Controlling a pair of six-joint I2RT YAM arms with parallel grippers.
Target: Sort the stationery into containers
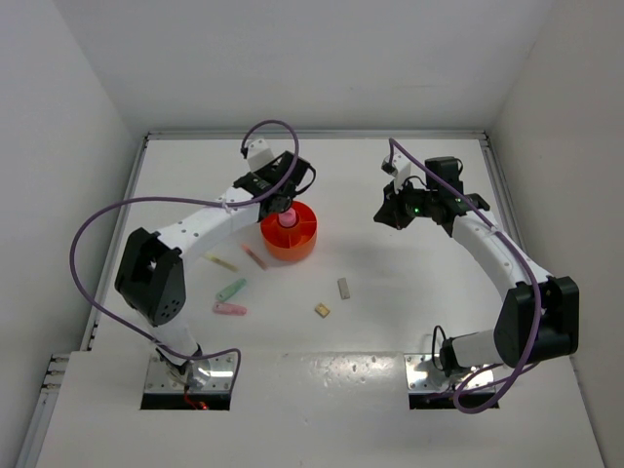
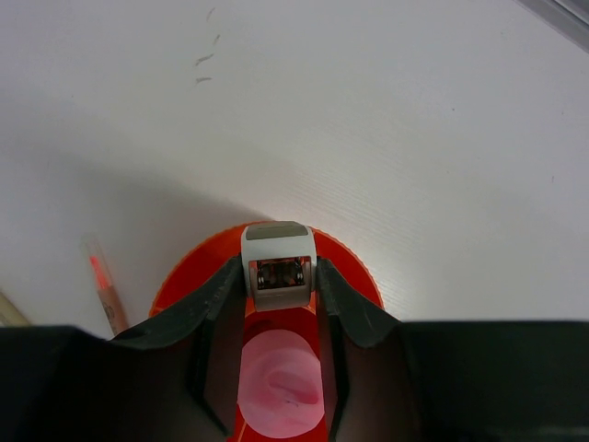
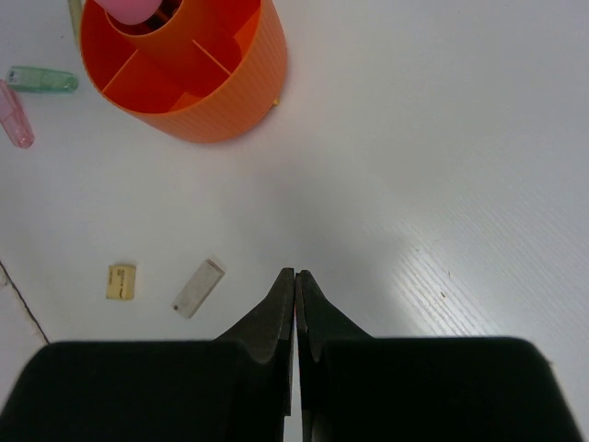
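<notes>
An orange divided container [image 1: 302, 244] stands mid-left, pink item [image 2: 281, 391] in its centre. Above it, my left gripper has a small white-and-metal piece [image 2: 276, 241] between its fingertips. Around the container lie pink [image 1: 230, 309] and green [image 1: 231, 290] pieces, a yellow stick [image 1: 221, 263], a red-tipped stick [image 2: 106, 290], a yellow block [image 3: 121, 282] and a grey bar [image 3: 198, 288]. My right gripper is shut, nothing visible between its fingers, off to the right.
The white table [image 1: 409, 283] has free room at the back and right of the container. Metal rails [image 2: 552, 17] edge it, with walls beyond.
</notes>
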